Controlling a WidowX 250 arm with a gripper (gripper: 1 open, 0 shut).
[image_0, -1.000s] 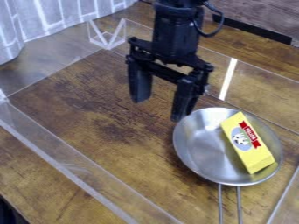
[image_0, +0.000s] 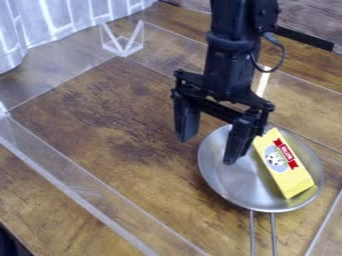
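My black gripper (image_0: 211, 135) hangs over the left rim of a silver pan, its two fingers wide open with nothing between them. In the pan (image_0: 245, 183) a yellow box (image_0: 289, 173) with a red label and a cartoon face lies at the right side, to the right of the gripper. The pan's handle points toward the bottom edge of the view.
The wooden table (image_0: 107, 150) is bare to the left and in front. A small white wire-like object (image_0: 122, 40) stands at the back left near a white curtain. Clear strips run along the table's edges.
The arm and open gripper have moved down and to the right, closer to the pan and box. The pan and box look unmoved.
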